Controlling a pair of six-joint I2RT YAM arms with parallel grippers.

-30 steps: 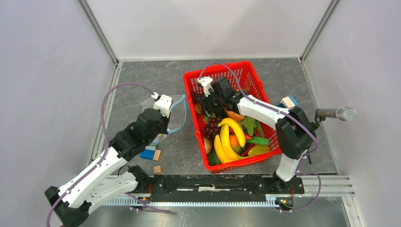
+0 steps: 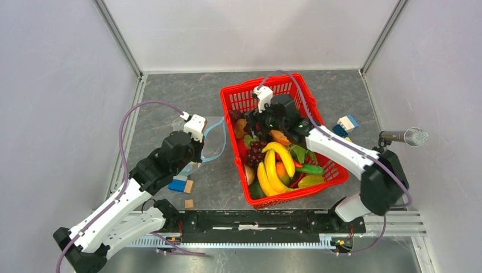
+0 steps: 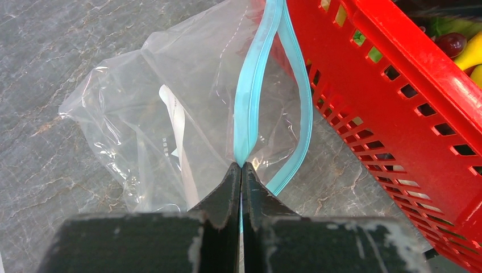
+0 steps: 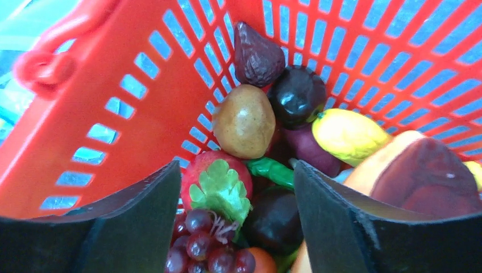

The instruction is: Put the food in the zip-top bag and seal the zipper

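Note:
The clear zip top bag lies on the table left of the basket, its mouth spread into a loop. My left gripper is shut on the bag's light-blue zipper strip, pinching its edge at the fingertips. Toy food fills the red basket: bananas, grapes, a brown round fruit, a red strawberry-like fruit and a yellow lemon-shaped piece. Over the basket's left part, my right gripper hangs open, its fingers apart and nothing held between them.
Blue and wooden blocks sit beside the left arm, and more blocks lie right of the basket. A microphone juts in from the right. Bare table shows behind the bag. The basket's rim stands close to the bag mouth.
Inside the basket, my right gripper has shifted right and slightly toward the back, its forearm swinging outward to the right. The left arm stays put; the bag's mouth has moved slightly.

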